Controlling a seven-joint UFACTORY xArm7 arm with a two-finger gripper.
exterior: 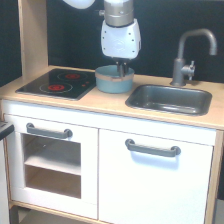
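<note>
A blue-grey pot (109,83) sits on the wooden counter, between the stovetop (58,83) and the sink (168,98). The white arm reaches down from the top edge, and its dark gripper (122,71) overlaps the right half of the pot's opening. Whether the fingertips touch the pot's rim or hover over it does not show. The fingers look small and dark, and the gap between them cannot be made out.
Behind the sink rises a grey faucet (189,56). Below the counter (112,106) are a white oven door (50,165) with a dark handle and a shut white cabinet door (150,185). A wooden side post (36,40) stands at the left.
</note>
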